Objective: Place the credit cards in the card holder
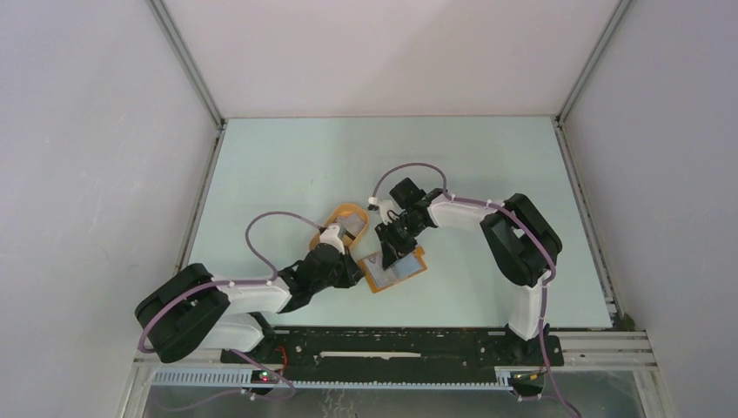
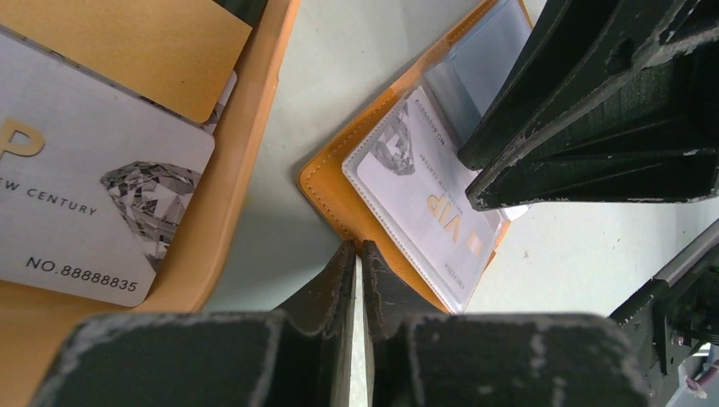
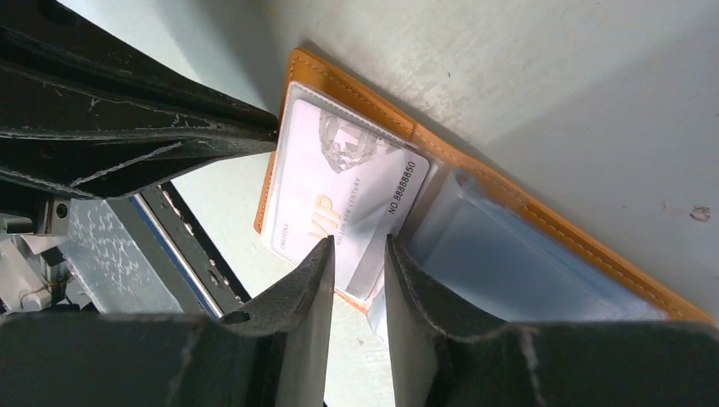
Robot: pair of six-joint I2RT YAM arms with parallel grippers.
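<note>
The orange card holder [image 1: 374,286], with clear pockets, lies flat before my arms. A white VIP card [image 3: 305,182] with a diamond picture sits mostly within its near pocket, its inner edge by the right fingers. My left gripper is shut on the holder's orange border, fingers almost together. Over the card's inner edge stands my right gripper, a narrow gap between its fingers; whether they pinch the card is unclear. Another white VIP card [image 2: 64,191] and a gold card [image 2: 161,42] lie in the tan tray [image 2: 242,161].
A blue-tinted clear pocket [image 3: 517,263] occupies the holder's other half. The tray stands close to the holder, left of it and farther back. Beyond both, the table [image 1: 287,157] is bare. The two arms' fingertips are close together over the holder.
</note>
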